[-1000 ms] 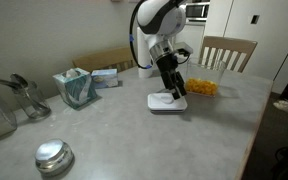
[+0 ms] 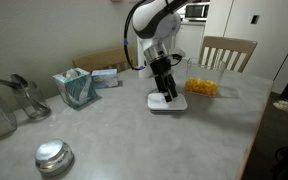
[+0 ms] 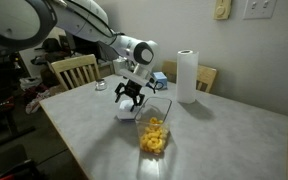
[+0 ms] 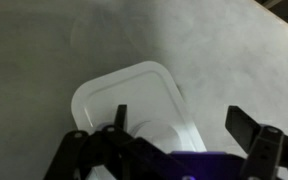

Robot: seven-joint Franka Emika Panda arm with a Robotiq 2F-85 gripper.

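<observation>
A white rounded-square dish lies flat on the table, with a round white object on it. My gripper stands open above them, its dark fingers spread to either side of the round object. No contact can be made out. In exterior view 1 the gripper points down over the dish and partly hides it. From the other side, in exterior view 2, the dish shows beneath the gripper.
A clear bin of orange-yellow items is close to the arm. A paper towel roll stands behind. In exterior view 1, a tissue box, a metal bowl and a tipped metal container sit leftward; the table's front middle is clear.
Across exterior view 1, the gripper has shifted slightly left and turned, now covering more of the dish and its contents. The dish and the other objects have not visibly moved.
</observation>
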